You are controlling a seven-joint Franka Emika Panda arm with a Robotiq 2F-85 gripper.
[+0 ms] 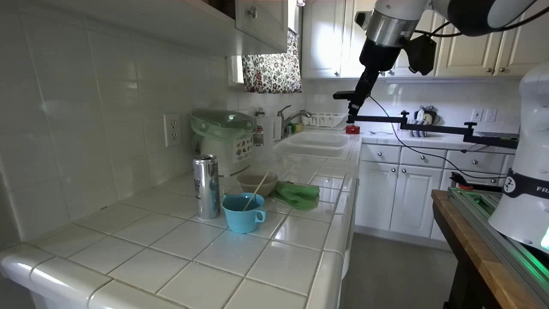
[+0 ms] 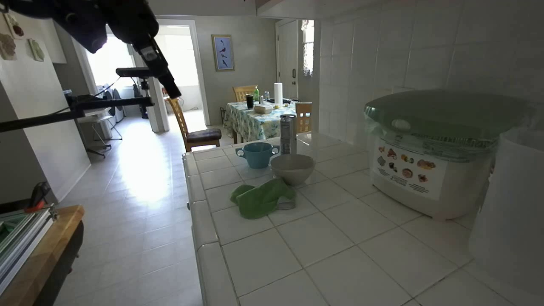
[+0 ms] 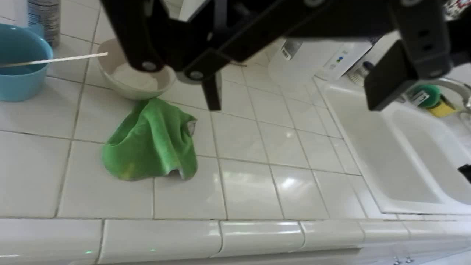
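High over the counter's sink-side edge, my gripper is open, its two dark fingers wide apart and empty in the wrist view. Below it, off to one side in that view, a crumpled green cloth [image 3: 152, 141] lies on the white tiles. Touching or nearly touching the cloth is a pale bowl [image 3: 132, 81] with something whitish inside. A blue two-handled cup [image 1: 243, 219] stands beside the bowl, with a thin light stick [image 1: 255, 191] leaning in it. Close to the cup, a silver can [image 1: 206, 186] stands upright.
A white bin with a green lid [image 2: 438, 127] stands by the wall. The white double sink [image 3: 397, 145] lies farther along the counter. A black camera bar [image 1: 432, 126] reaches over the counter near my arm. Bare tiles [image 1: 206, 280] fill the counter's near end.
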